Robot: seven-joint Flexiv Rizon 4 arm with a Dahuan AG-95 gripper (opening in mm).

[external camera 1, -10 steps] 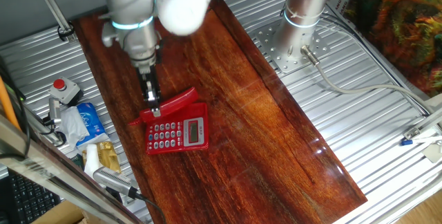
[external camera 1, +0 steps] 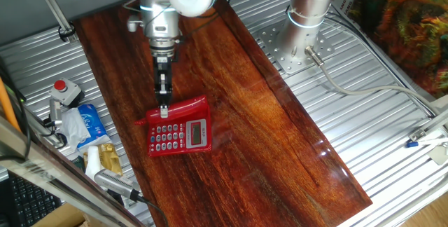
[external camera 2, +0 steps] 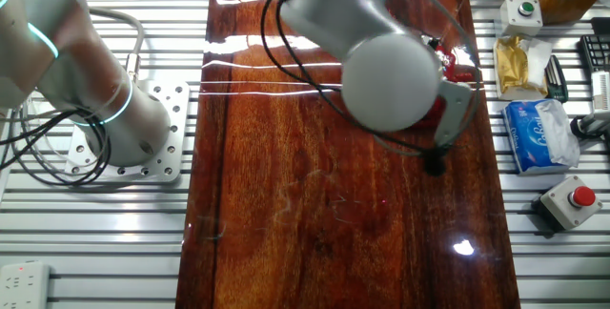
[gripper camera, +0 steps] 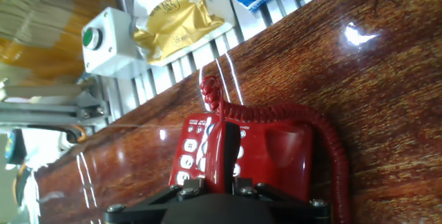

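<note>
A red desk phone lies on the wooden board, its base [external camera 1: 179, 140] showing a keypad and a small display in exterior view 1. Along the base's far edge runs the red handset [external camera 1: 189, 106], roughly parallel to that edge, with my gripper [external camera 1: 164, 106] shut on it near its left part. In the wrist view the handset [gripper camera: 217, 156] stands between the fingers of my gripper, above the phone base [gripper camera: 266, 156]; the coiled cord [gripper camera: 324, 124] loops round to the right. Whether the handset rests on its cradle I cannot tell. Exterior view 2 has the phone mostly hidden behind the arm.
Beside the board lie a blue tissue pack [external camera 2: 541, 135], a gold packet [external camera 2: 520, 66], a red-button box [external camera 2: 571, 202] and a green-button box [external camera 2: 519, 15]. A hair-dryer-like tool [external camera 1: 112, 181] is near the board's left edge. The board [external camera 1: 280, 164] is clear right of the phone.
My gripper has moved right with the handset in it. The handset has turned from a slant to nearly level with the base's far edge; the base has stayed put.
</note>
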